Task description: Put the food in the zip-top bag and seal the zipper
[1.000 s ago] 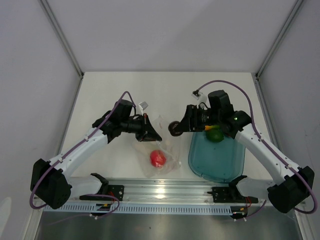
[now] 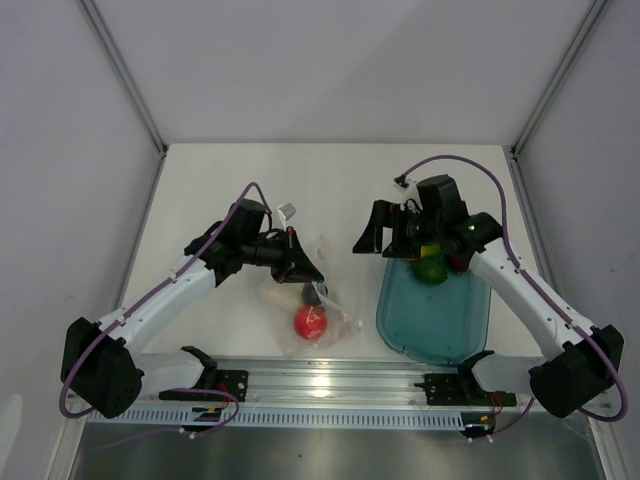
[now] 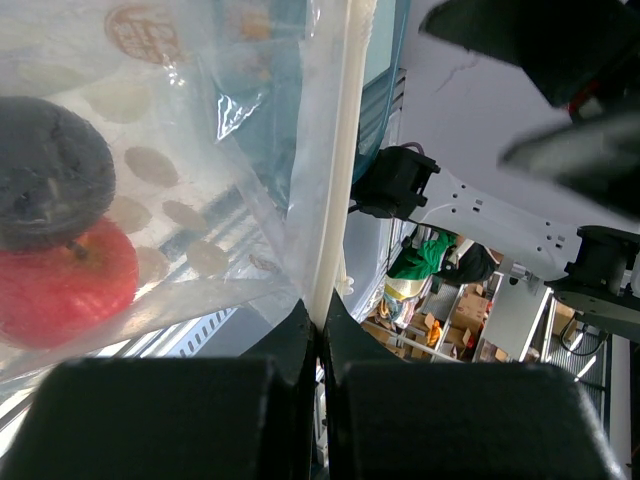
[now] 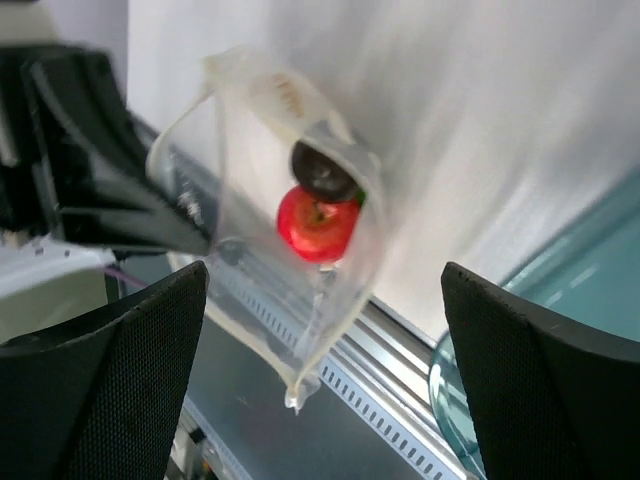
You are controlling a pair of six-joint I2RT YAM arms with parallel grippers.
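A clear zip bag (image 3: 150, 180) holds a red apple (image 2: 310, 322) and a dark round fruit (image 4: 322, 172), which lie touching in all views. My left gripper is shut on the bag's zip edge, lifting the opening. My right gripper (image 2: 378, 228) hangs above the right of the bag, open, with nothing between its fingers; the bag shows below it in the right wrist view.
A teal tray (image 2: 432, 320) stands right of the bag, with green, yellow and red food (image 2: 429, 270) at its back, partly hidden under my right arm. The back and left of the white table are clear.
The dark fruit, earlier at my right gripper, now rests in the bag beside the apple. My right gripper has let it go and moved up and to the right.
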